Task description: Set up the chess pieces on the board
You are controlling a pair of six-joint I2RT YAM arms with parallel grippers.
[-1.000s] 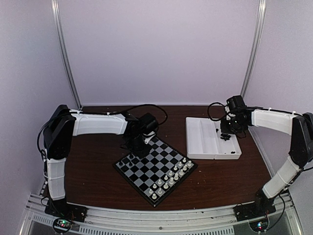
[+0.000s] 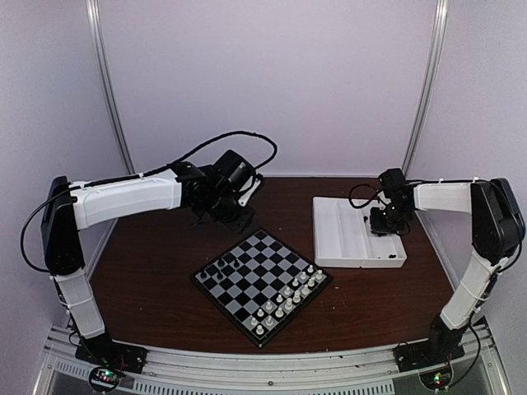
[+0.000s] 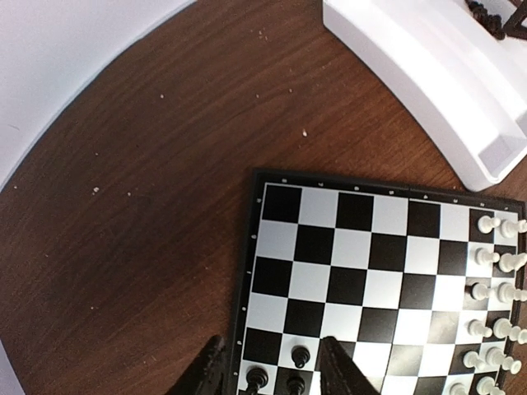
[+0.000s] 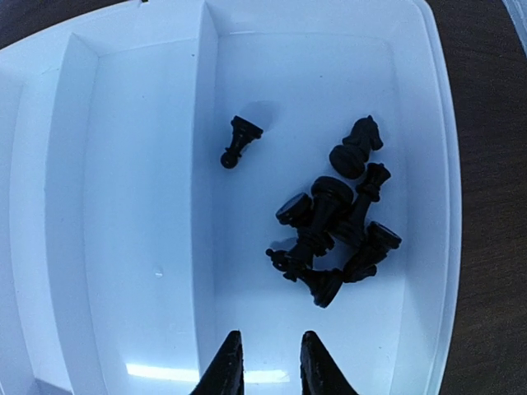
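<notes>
The chessboard (image 2: 262, 280) carries white pieces along its near-right side and a few black pieces (image 3: 300, 356) at the left. My left gripper hangs raised above the board's far-left part, fingertips apart, with nothing seen held. In the right compartment of the white tray (image 2: 338, 230), black pieces lie on their sides: a lone pawn (image 4: 240, 141), a knight (image 4: 354, 148) and a cluster of larger pieces (image 4: 321, 214). My right gripper is over that compartment, just short of the cluster in its wrist view, open and empty.
The tray's other compartments (image 4: 140, 214) look empty in the right wrist view. Bare dark wood (image 3: 140, 247) surrounds the board on the left. Walls close off the table at back and sides.
My left gripper has risen and moved back from over the board, uncovering more of it. My right gripper has moved slightly lower and toward the front over the tray.
</notes>
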